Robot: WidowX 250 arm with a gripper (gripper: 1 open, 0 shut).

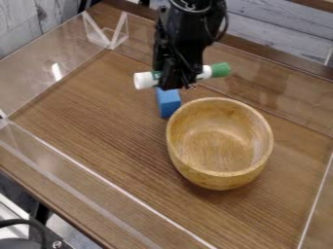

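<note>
My black gripper [176, 73] hangs at the top centre, shut on a tube [215, 72] with white and green parts, held level. Its green end sticks out to the right, a white end to the left. Just below stands a small blue block [168, 105] on the wooden table. To the right and in front of the block sits a round wooden bowl [220, 169], empty.
The table [92, 146] is bare on the left and front. Clear panels edge the left side, and a white bracket [111, 34] stands at the back left. A dark cable lies at the lower left.
</note>
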